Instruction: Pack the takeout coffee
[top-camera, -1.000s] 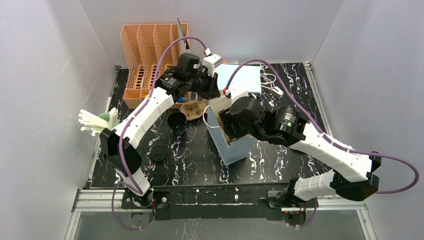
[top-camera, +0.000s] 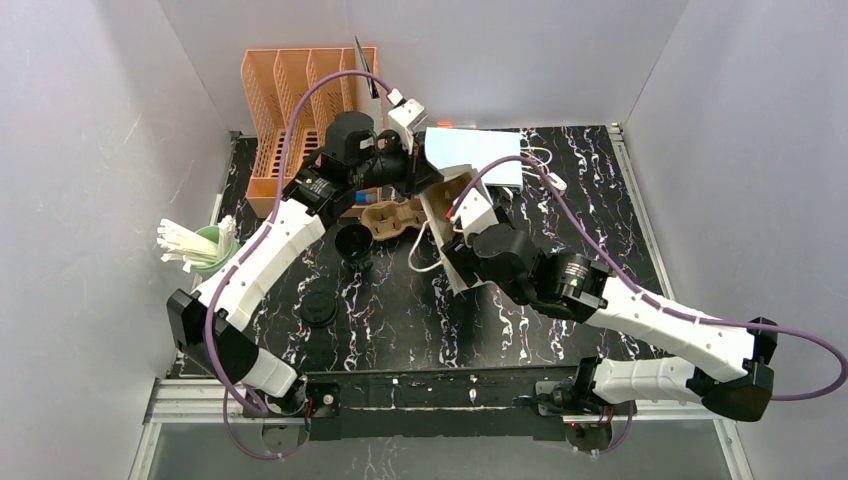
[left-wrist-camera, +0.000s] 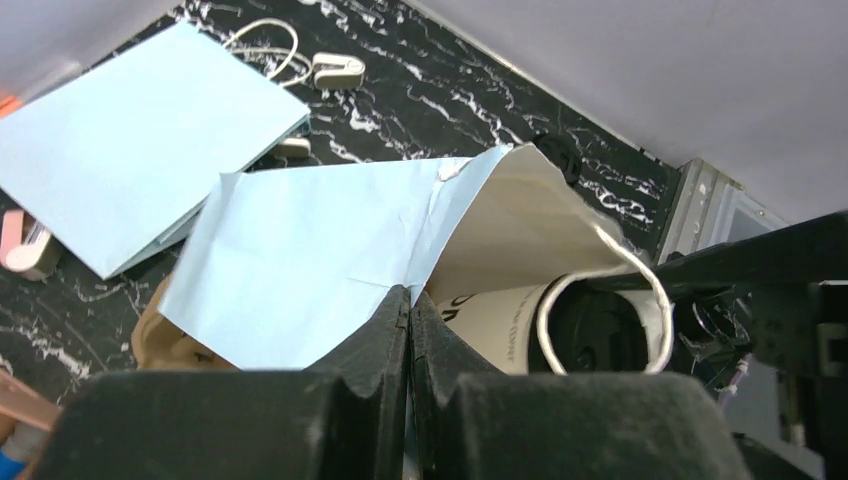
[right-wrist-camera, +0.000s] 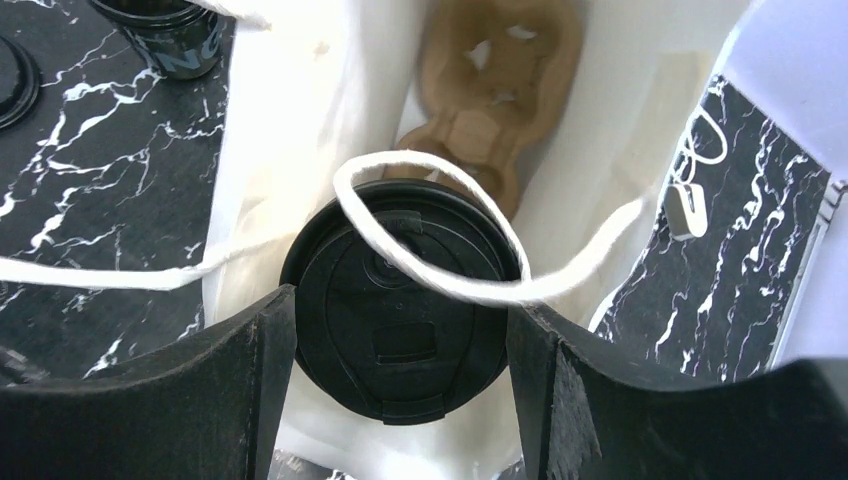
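Note:
A light-blue paper bag (left-wrist-camera: 300, 250) with white inside stands mid-table. My left gripper is shut on its top edge, the paper pinched at its fingertips. Inside the bag, my right gripper is shut on a coffee cup with a black lid; in the left wrist view the white cup body (left-wrist-camera: 485, 325) shows through the opening. A white handle loop (right-wrist-camera: 430, 270) lies across the lid. A brown cup carrier (right-wrist-camera: 500, 70) is inside the bag beyond the cup.
A black cup (top-camera: 354, 243) and spare lid (top-camera: 318, 308) stand to the left. An orange rack (top-camera: 280, 110), a straw holder (top-camera: 200, 243) and folded blue bags (left-wrist-camera: 140, 140) stand around. The front of the table is fairly clear.
The bag's top has shifted, its white interior now facing up. My left gripper has moved slightly left; the right arm has shifted with the cup, its wrist lower in the top view.

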